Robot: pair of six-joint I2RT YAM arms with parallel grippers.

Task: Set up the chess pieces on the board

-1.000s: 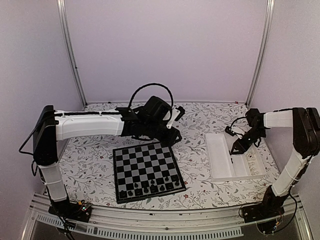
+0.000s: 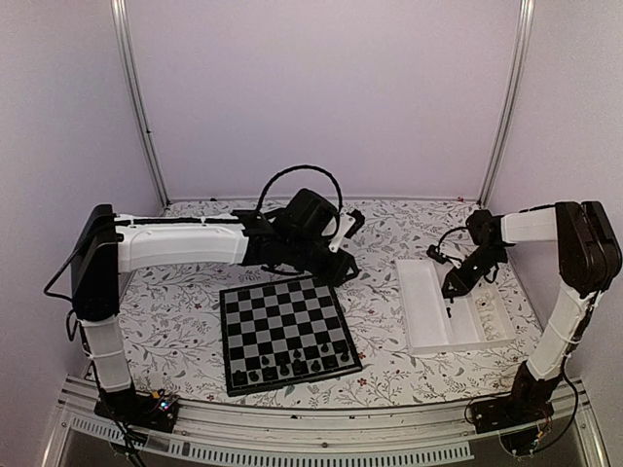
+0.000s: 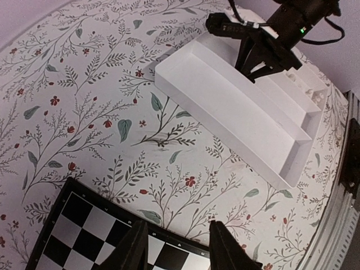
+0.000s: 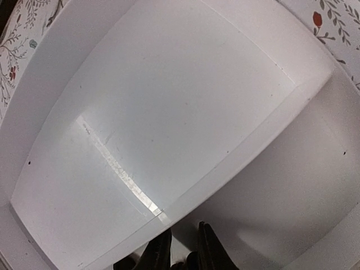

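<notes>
The chessboard lies left of centre with several dark pieces on its near rows; its corner shows in the left wrist view. My left gripper is open and empty above the board's far right. A white divided tray sits at the right, with light pieces in its right compartment. My right gripper reaches down into the middle compartment beside a divider, where dark pieces show, partly hidden; whether it holds one is unclear.
Bare floral tabletop lies between board and tray and behind the board. Walls stand at the back and both sides.
My right arm has shifted slightly left over the tray since a second ago, and the tray sits very slightly further left. The left arm has moved only slightly.
</notes>
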